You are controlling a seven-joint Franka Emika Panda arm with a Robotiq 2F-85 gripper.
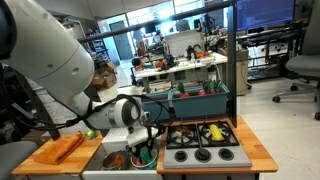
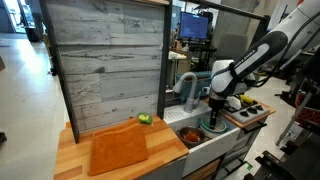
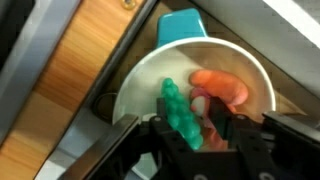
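A white bowl or pan point(image 3: 140, 75) with a teal handle point(image 3: 180, 27) stands in the sink area, seen from above in the wrist view. Inside it lie a green object point(image 3: 179, 109), orange pieces point(image 3: 222, 87) and a small pinkish piece point(image 3: 199, 103). My gripper point(image 1: 141, 150) points down into this bowl. In the wrist view the black fingers come from the lower edge and close around the green object, which shows between them. Its lower end and the exact contact are hidden.
A metal pot point(image 2: 190, 136) with reddish contents stands beside the bowl. The stove point(image 1: 204, 146) holds a yellow item point(image 1: 216, 132). An orange cloth point(image 2: 118, 146) and a green-yellow object point(image 2: 146, 119) lie on the wooden counter. Behind stands a blue-green rack point(image 1: 200, 106).
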